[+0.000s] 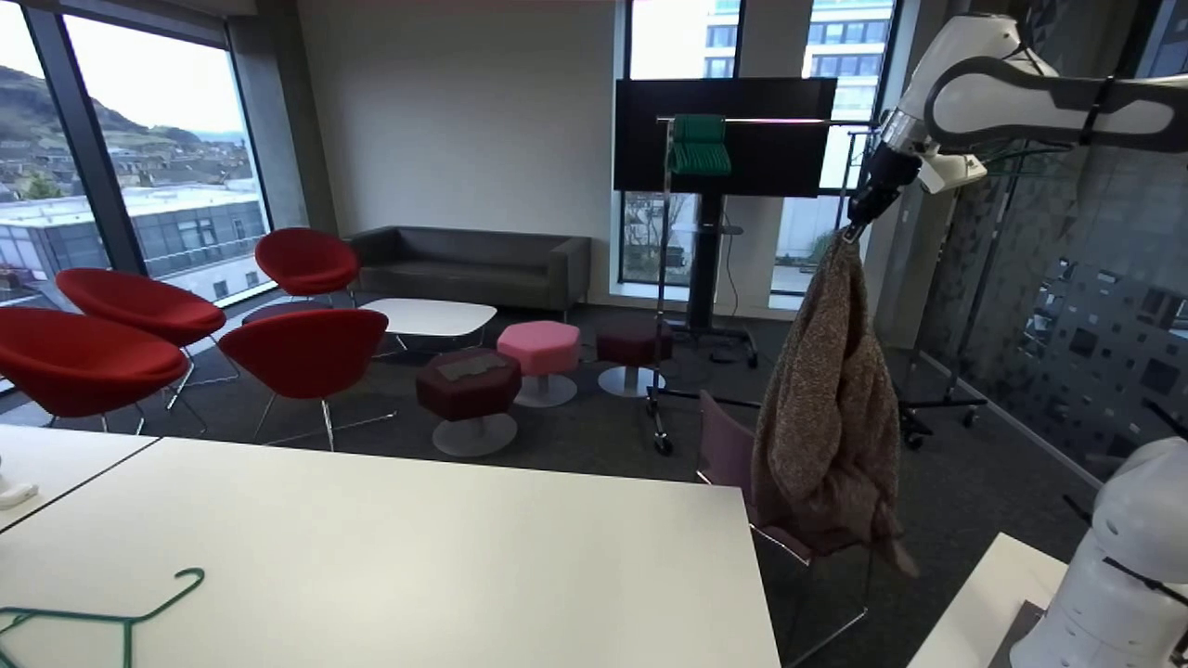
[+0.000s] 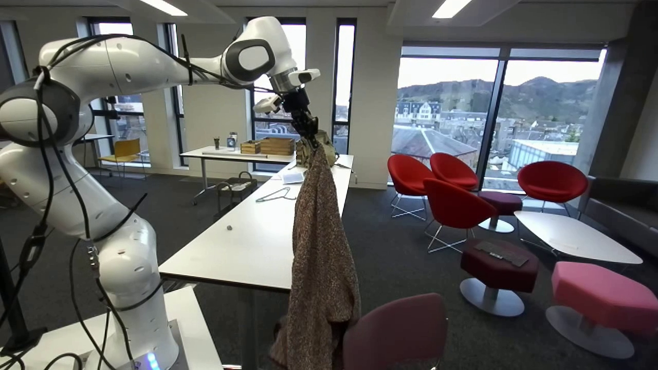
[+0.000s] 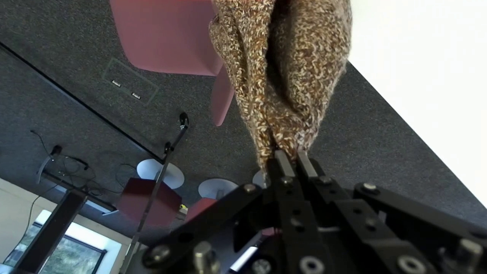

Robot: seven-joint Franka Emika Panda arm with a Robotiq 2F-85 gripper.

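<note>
A brown knitted garment (image 1: 830,390) hangs in long folds from my gripper (image 1: 853,232), which is shut on a bunched piece of it. In the second exterior view the garment (image 2: 321,234) drops past the end of the white table, its lower part beside a dark pink chair (image 2: 398,333). The wrist view has the knit (image 3: 296,68) pinched between the fingertips; folds hide how much cloth is gripped. On the white table (image 1: 445,534) lies a green hanger (image 1: 128,618), apart from the garment.
A clothes rail (image 1: 780,121) carrying green hangers (image 1: 699,145) stands behind the garment. Red chairs (image 1: 306,354) and hexagonal stools (image 1: 540,347) occupy the floor beyond the table. Most of the near tabletop is bare.
</note>
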